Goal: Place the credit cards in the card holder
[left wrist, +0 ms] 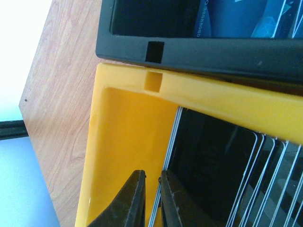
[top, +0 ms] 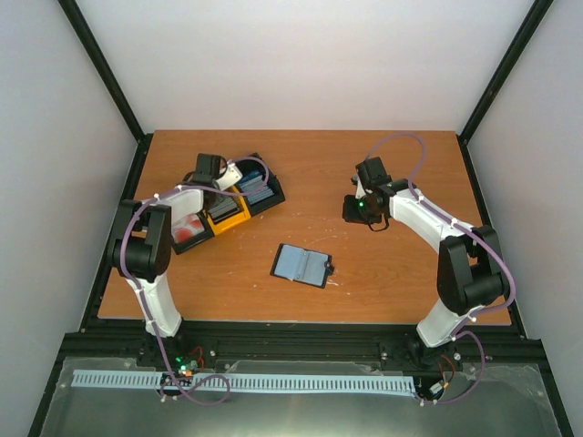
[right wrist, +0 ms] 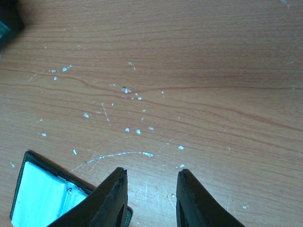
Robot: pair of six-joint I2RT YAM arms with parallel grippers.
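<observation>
In the left part of the table, my left gripper [top: 231, 182] reaches over the tray boxes. The left wrist view shows its two fingers close together inside the yellow box [left wrist: 128, 113]. Thin pale edges of credit cards [left wrist: 171, 142] run between them, nearest the right finger, so I read this gripper as shut on the foremost cards. More black cards [left wrist: 208, 156] stand behind these. The open card holder [top: 302, 265] lies flat at the front middle, its corner [right wrist: 40, 194] also in the right wrist view. My right gripper hangs open and empty over bare wood.
A black box [left wrist: 142, 42] with blue cards [left wrist: 232, 19] adjoins the yellow one. At its other side stands a box with red and white cards [top: 188, 228]. Bare table [top: 401, 282] stretches across the middle and right.
</observation>
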